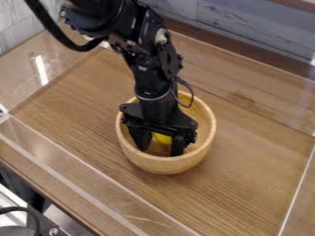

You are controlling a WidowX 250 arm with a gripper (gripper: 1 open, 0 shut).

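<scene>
The black arm reaches down from the top left, and its gripper (157, 125) is inside a tan round bowl (168, 162) on the wooden table. A small yellow object (161, 138) lies in the bowl under the gripper, largely hidden by it. Whether the fingers touch or hold it cannot be told.
The wooden table (246, 175) is clear to the left and right of the bowl. A white wall stands behind, and a black cable lies at the bottom left corner.
</scene>
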